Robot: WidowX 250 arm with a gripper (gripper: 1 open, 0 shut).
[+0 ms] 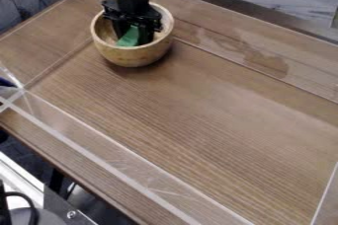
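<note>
A round wooden bowl (132, 53) sits on the wooden table near the back left. My black gripper (129, 22) reaches down into it from above, over a green object (128, 37) lying inside. The fingertips are mostly dark against the bowl's shadowed interior; whether they grip the green object is hard to make out.
The wooden table (211, 130) is clear across its middle and right. A strip of clear tape runs along the front left. A small dark blue item (6, 83) is at the left edge. A grey wall stands behind.
</note>
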